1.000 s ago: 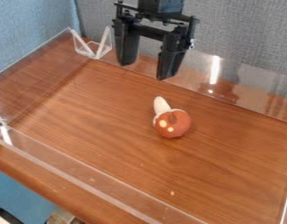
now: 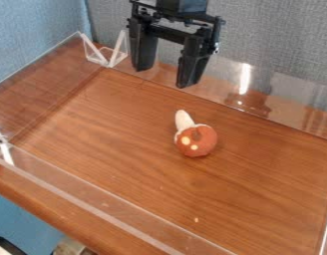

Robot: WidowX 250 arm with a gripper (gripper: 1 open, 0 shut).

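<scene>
My black gripper [image 2: 167,62] hangs open over the back of the wooden board, its two fingers apart with nothing between them. Below it and a little to the right, a small toy mushroom [image 2: 195,140] with a red-orange spotted cap and a pale stem lies on its side on the wood, apart from the fingers.
The wooden surface [image 2: 113,149] is bordered by clear low walls. A white wire-like stand [image 2: 103,52] is at the back left corner. Dark and white items are cut off at the left and lower-left edges. The rest of the board is clear.
My gripper has shifted very slightly. The mushroom has not moved.
</scene>
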